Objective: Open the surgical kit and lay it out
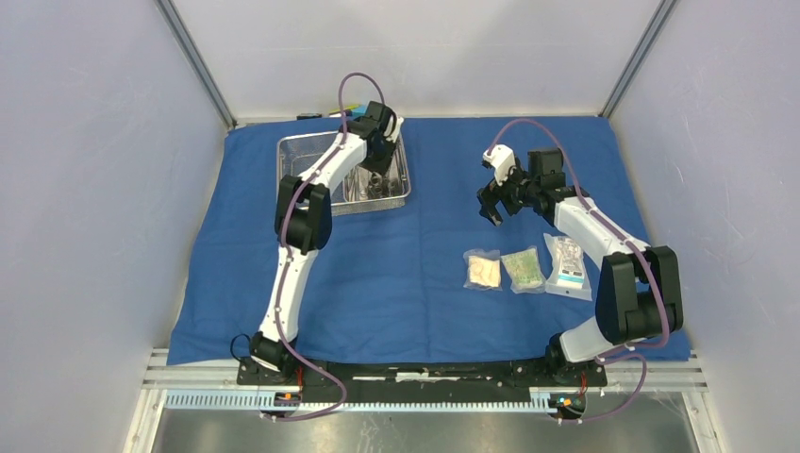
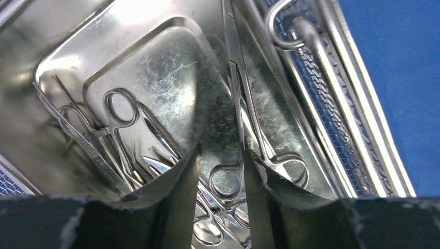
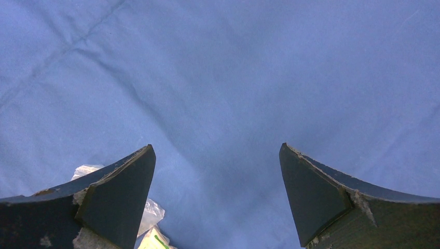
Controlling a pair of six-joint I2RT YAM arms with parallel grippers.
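Observation:
The metal instrument tray [image 1: 311, 146] stands at the back left, a smaller tray with surgical instruments inside it. My left gripper is over that inner tray, its fingers parted a little. Between and beyond the fingertips shows a long-handled forceps [image 2: 244, 96], its ring handles just below the tips; I cannot tell whether they touch it. Ring-handled scissors or clamps [image 2: 120, 111] and tweezers [image 2: 96, 155] lie piled to the left. Above bare blue cloth, my right gripper stands wide open and empty.
Three clear packets lie on the right: one cream [image 1: 484, 271], one green [image 1: 524, 269], and a larger white one [image 1: 569, 267]. The tray's wire side and rails [image 2: 358, 104] rise close beside the left gripper. Middle cloth [image 1: 406, 293] is clear.

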